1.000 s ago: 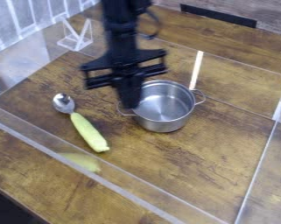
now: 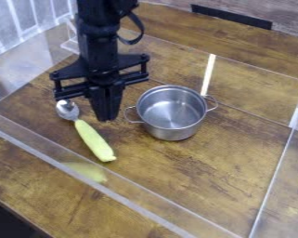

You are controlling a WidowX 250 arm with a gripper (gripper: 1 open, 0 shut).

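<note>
The black gripper (image 2: 107, 104) hangs in the upper left of the camera view, above the table between a silver spoon (image 2: 67, 109) and a steel pot with two side handles (image 2: 173, 112). It is shut, with nothing visible between its fingers. A pale yellow-green corn-like object (image 2: 94, 140) lies diagonally below the spoon, left of the pot.
Clear plastic walls (image 2: 284, 177) border the wooden work surface (image 2: 213, 186). A white strip (image 2: 208, 74) stands behind the pot at right. The front and right of the surface are also bordered by clear walls. A white railing is at the top left.
The gripper has moved left from over the pot toward the spoon, uncovering the pot. The spoon, pot and yellow-green object have not moved.
</note>
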